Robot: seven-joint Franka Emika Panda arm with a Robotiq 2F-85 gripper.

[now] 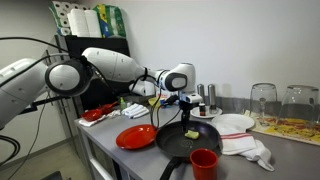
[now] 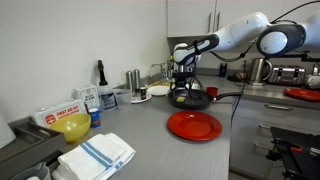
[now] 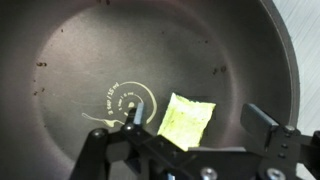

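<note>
A small yellow piece (image 3: 187, 122), roughly square, lies flat inside a dark frying pan (image 3: 60, 50). In the first exterior view the yellow piece (image 1: 192, 135) is near the middle of the pan (image 1: 168, 142). My gripper is above the pan, its fingers spread wide to either side of the yellow piece. Nothing is held between them. From the second exterior view, the gripper is small, and the yellow piece (image 2: 180, 99) shows at the pan's near side.
A red plate (image 1: 136, 137) lies left of the pan, and a red mug (image 1: 204, 164) stands close to its front rim. White cloth (image 1: 240, 144) and a white plate (image 1: 233, 122) are to the right. Upturned drinking glasses (image 1: 264, 98) stand behind. Grey counter (image 2: 190, 165) lies bare in front.
</note>
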